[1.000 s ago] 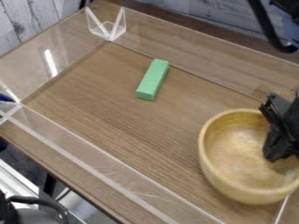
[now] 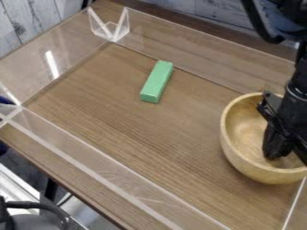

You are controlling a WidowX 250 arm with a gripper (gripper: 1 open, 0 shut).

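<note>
A tan round bowl point(image 2: 240, 148) sits at the right side of the wooden tray. My black gripper point(image 2: 281, 144) reaches in from the right edge over the bowl's right part, low at its inside and rim. It looks shut; whether the rim is between its fingers is hidden. A green block point(image 2: 156, 81) lies upper middle.
A clear plastic holder point(image 2: 109, 25) stands at the back left. The tray floor point(image 2: 108, 144) is bare on the left and in the middle. Black equipment point(image 2: 27, 216) is at the lower left, outside the tray.
The bowl has moved away from the camera, up in the view, over the last second. My gripper stays at its right side.
</note>
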